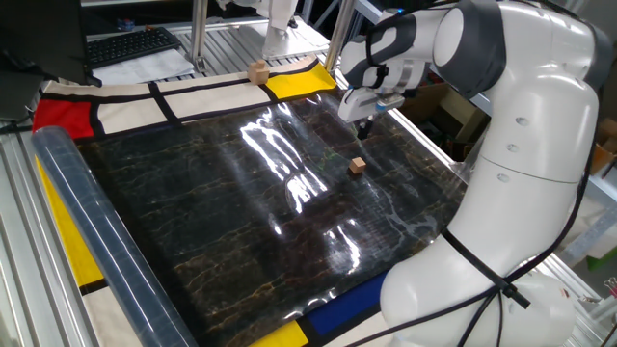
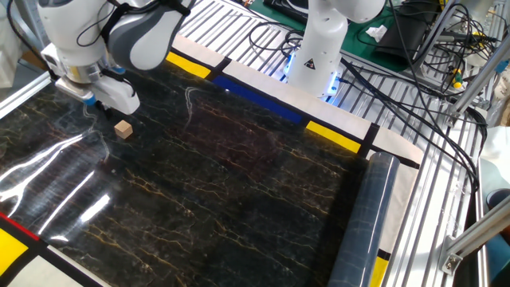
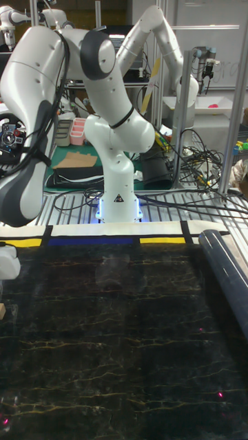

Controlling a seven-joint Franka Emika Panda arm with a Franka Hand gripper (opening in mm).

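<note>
A small wooden cube lies on the dark marbled sheet, and exterior view 2 shows the same cube beside the robot's hand. My gripper hangs just beyond the cube in exterior view 1, apart from it and slightly above the sheet. Its dark fingers overlap there, so how far apart they stand cannot be told. In exterior view 2 the white hand partly covers them. Only a slice of the cube and of the hand shows at the left edge of exterior view 3.
Other wooden blocks stand on the coloured border at the back. A clear rolled-up sheet lies along the left side in exterior view 1. The middle of the dark sheet is bare, with glare in places.
</note>
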